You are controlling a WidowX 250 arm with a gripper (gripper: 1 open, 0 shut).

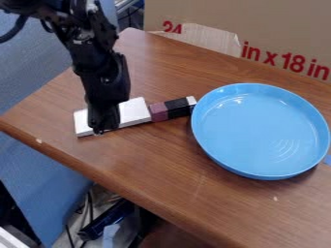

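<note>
My black gripper [104,121] points down at the left end of a long bar lying on the wooden table [155,194]. The bar has a white section [134,112], then dark purple and black sections [168,108] with a pale tip at the right. The fingertips are over or on the white section; I cannot tell whether they are open or shut, as the dark fingers blend together. A light blue plate [258,131] lies to the right, close to the bar's right end.
A cardboard box [258,29] with a light torn patch stands behind the table. The table's left edge is near my gripper, with cables below. The table's front and back areas are clear.
</note>
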